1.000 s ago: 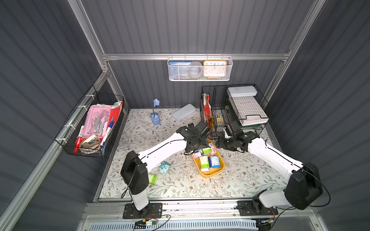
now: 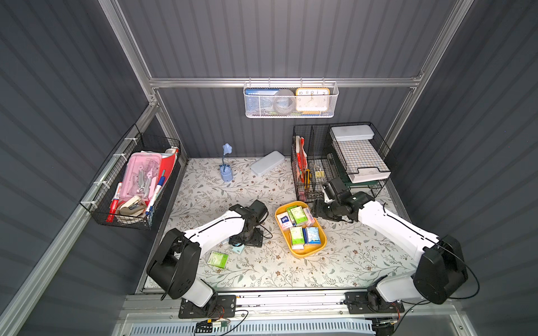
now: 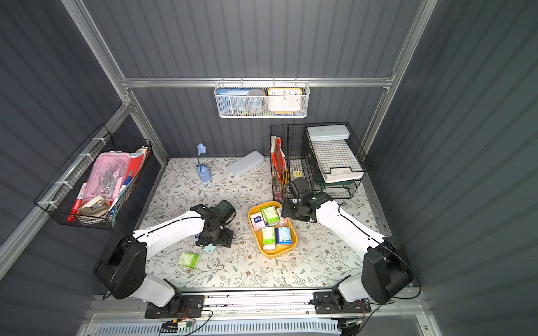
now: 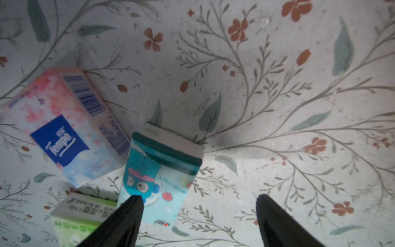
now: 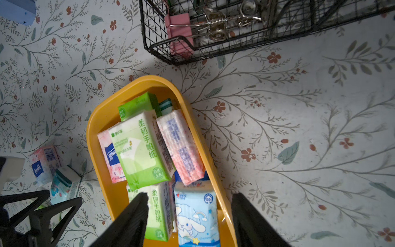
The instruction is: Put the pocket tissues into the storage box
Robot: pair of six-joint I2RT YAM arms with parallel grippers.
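Three tissue packs lie on the table at the left: a green one point(image 2: 218, 259), a light blue one with a cartoon face point(image 4: 160, 177), and a pink-blue Tempo pack point(image 4: 70, 127). Over them is my left gripper, its fingers parted and empty, with the light blue pack near its left finger. The yellow storage box point(image 5: 95, 156) holds several packs, among them a green one point(image 5: 139, 148) and a blue cartoon one point(image 5: 196, 214). My right gripper hovers at the box's right side, fingers apart with nothing held between them.
Behind the box stands a black wire rack point(image 2: 313, 195) with folders and clips. A blue flower pot point(image 2: 225, 173) and a grey case point(image 2: 268, 163) sit at the back. Table space in front of the box is clear.
My left arm has swung from above the storage box leftward to the loose packs, uncovering the box's far end. The right arm has hardly moved.
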